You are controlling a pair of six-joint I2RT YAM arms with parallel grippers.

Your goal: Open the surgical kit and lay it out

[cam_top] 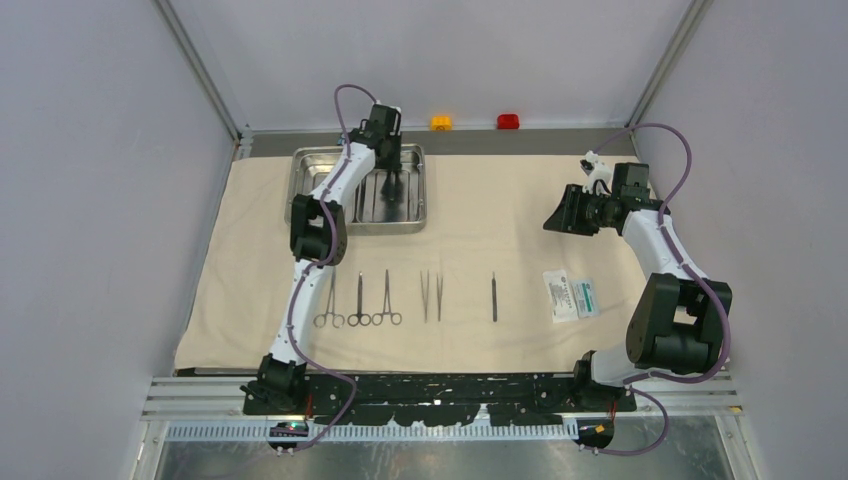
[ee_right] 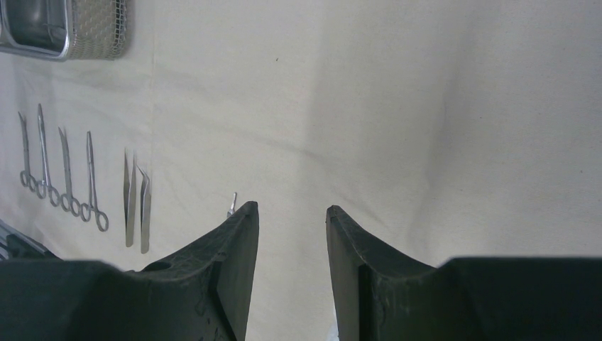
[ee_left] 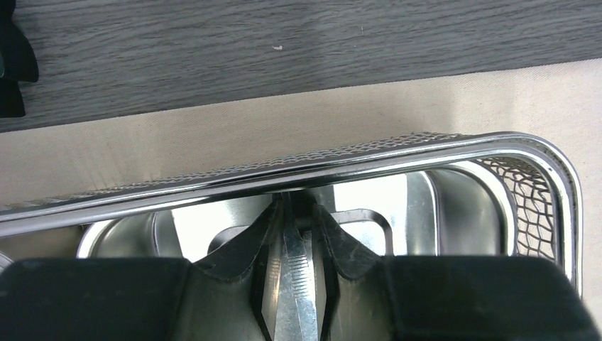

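The mesh-sided metal tray (cam_top: 423,200) stands at the back left with several slim instruments inside. My left gripper reaches into it, fingers parted on either side of a flat metal instrument with a ridged grip (ee_left: 299,284); whether they touch it I cannot tell. On the cloth lie scissor-handled instruments (cam_top: 387,300), two tweezers (cam_top: 439,298) and a slim dark-looking handle (cam_top: 494,298) in a row. Two packets, one white (cam_top: 560,296) and one teal-marked (cam_top: 586,298), are at the right. My right gripper hovers over bare cloth, open and empty.
Beige cloth (cam_top: 490,210) lies clear between the tray and my right gripper. Behind it, on the grey strip, sit a yellow block (cam_top: 441,123) and a red block (cam_top: 508,121). The tray's raised rim (ee_left: 298,174) runs close beyond my left fingertips.
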